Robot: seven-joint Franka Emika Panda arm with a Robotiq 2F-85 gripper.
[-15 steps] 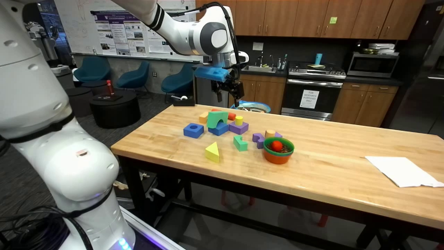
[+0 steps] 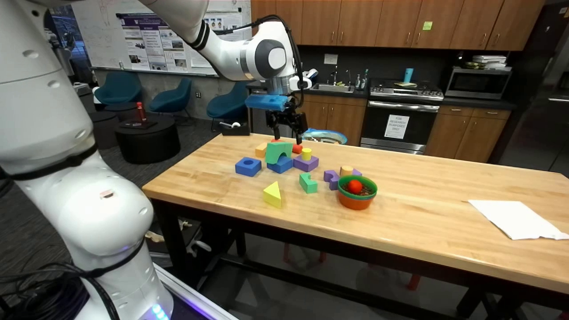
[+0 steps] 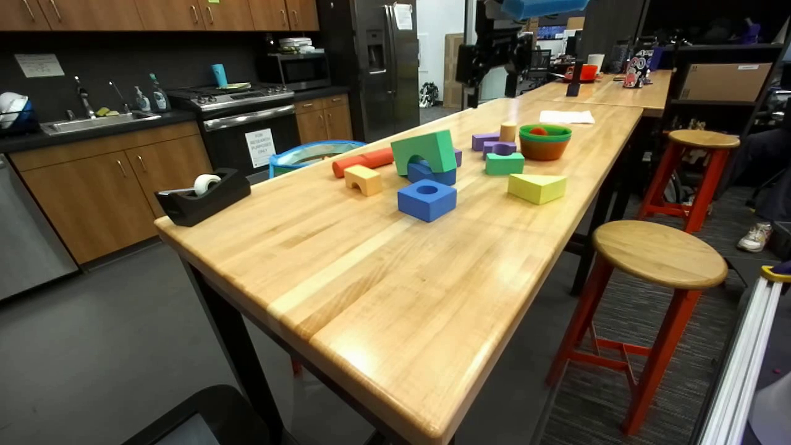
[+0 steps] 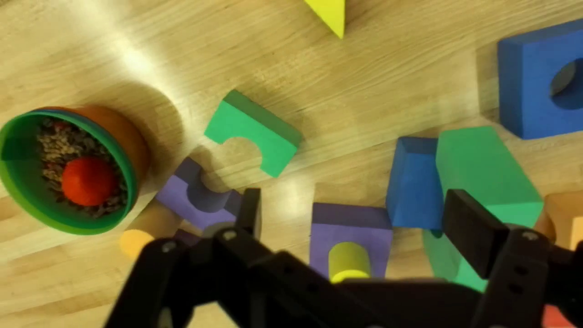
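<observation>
My gripper (image 2: pixel 286 138) hangs above the far side of the block group, its fingers wide apart and empty. In the wrist view a purple block (image 4: pixel 323 240) with a yellow cylinder (image 4: pixel 350 260) lies between and beneath the fingers. A green arch (image 3: pixel 435 148) leans over a blue block (image 2: pixel 280 165). Nearer the front are a blue block with a round hole (image 2: pixel 248 167), a yellow wedge (image 2: pixel 272 195) and a small green notched block (image 4: pixel 257 131). Stacked bowls (image 2: pixel 357 200), green over orange, hold a red ball (image 4: pixel 89 181) on dark bits.
A purple notched block (image 4: pixel 199 197) and a tan cylinder (image 2: pixel 346 170) sit close by the bowls. Behind the arch lie an orange arch (image 3: pixel 363 180) and a red cylinder (image 3: pixel 361 162). White paper (image 2: pixel 515 218) lies at right; the table between is clear.
The gripper has swung from a tilt to hanging more upright, its fingertips moving slightly left and down in exterior view 1. The blocks and bowls have not moved.
</observation>
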